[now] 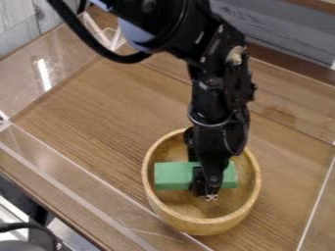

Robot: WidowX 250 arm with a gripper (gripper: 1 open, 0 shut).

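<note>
A green block (174, 176) lies in a round, light wooden bowl (170, 210) at the lower middle. My black gripper (207, 180) reaches down into the bowl and is shut on the block near its middle; the fingertips are partly hidden against it.
The wooden table (92, 118) is clear to the left and right of the bowl. Clear panels line the left edge and lower left, with dark cables at the bottom left corner. A wooden ledge runs along the back.
</note>
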